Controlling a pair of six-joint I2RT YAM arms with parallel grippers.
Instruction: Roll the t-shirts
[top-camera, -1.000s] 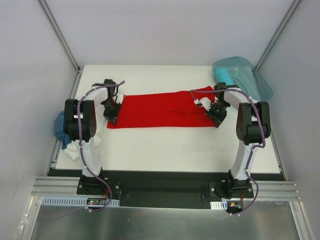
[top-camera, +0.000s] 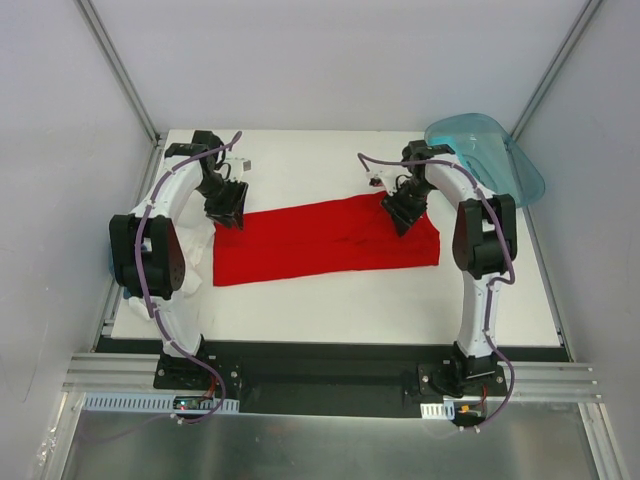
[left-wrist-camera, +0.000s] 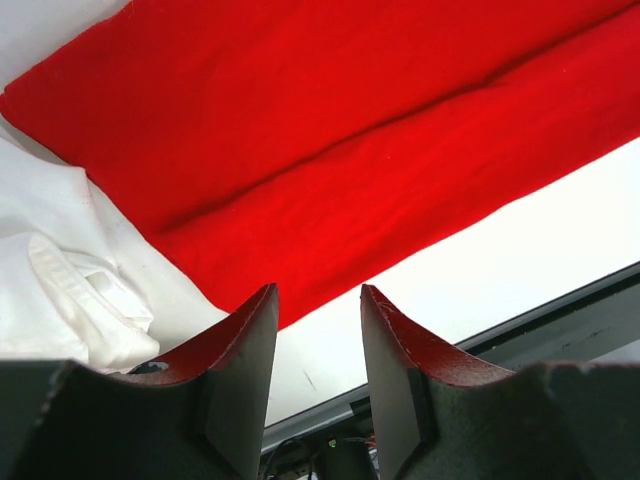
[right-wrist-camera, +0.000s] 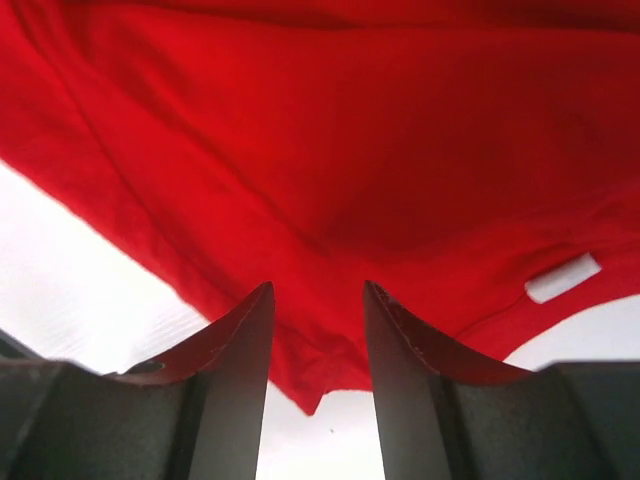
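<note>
A red t-shirt (top-camera: 300, 240) lies folded in a long strip across the white table, wrinkled at its right end. In the left wrist view my left gripper hangs open over the shirt's left lower corner, nothing between its fingers. My right gripper is over the right part of the shirt (right-wrist-camera: 430, 140), its fingertips apart with red fabric visible beneath; whether they touch it is unclear.
White cloth (left-wrist-camera: 50, 290) lies heaped beside the shirt's left end. A translucent blue bin (top-camera: 510, 170) with a bright blue item inside stands at the back right. The table (top-camera: 350, 305) is clear along the front and back middle.
The shirt has shifted toward the front, its left end most. My right gripper has moved left over the shirt from its right end. The left gripper has moved slightly.
</note>
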